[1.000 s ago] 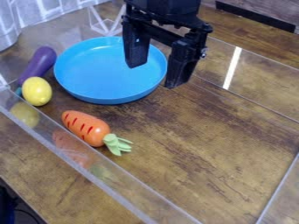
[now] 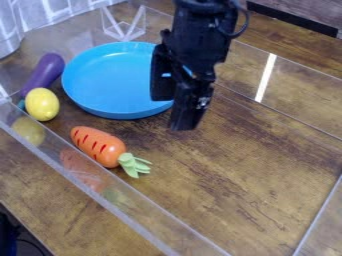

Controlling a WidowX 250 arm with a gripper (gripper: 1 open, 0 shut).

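The black gripper (image 2: 179,100) hangs over the right part of a blue bowl (image 2: 102,86), fingers pointing down and open, with nothing seen held. An orange toy carrot (image 2: 99,145) with a pale green top lies in front of the bowl, below and left of the gripper. A yellow lemon (image 2: 42,103) and a purple eggplant (image 2: 44,73) lie to the left of the bowl.
A clear plastic wall (image 2: 94,200) runs diagonally along the near left, with another at the right. The wooden table (image 2: 247,175) is bare to the right. A white object (image 2: 8,22) is at the top left corner.
The gripper has moved down in the view and turned, so its fingers now sit closer together in the view, near the bowl's right edge. The toys and bowl have not moved.
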